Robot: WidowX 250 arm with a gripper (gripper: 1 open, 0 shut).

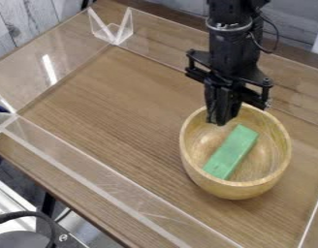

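Observation:
The black gripper (221,114) hangs over the back part of a pale wooden bowl (271,170), its tip pointing down at the bowl's back rim. It looks shut, with nothing visible between its fingers. A green rectangular block (231,151) lies flat inside the bowl, below and in front of the gripper.
A wooden tabletop (104,116) fills most of the view, with wide free room to the left of the bowl. A small clear wire-like or plastic piece (111,27) stands at the back left. Dark cables show at the lower left edge.

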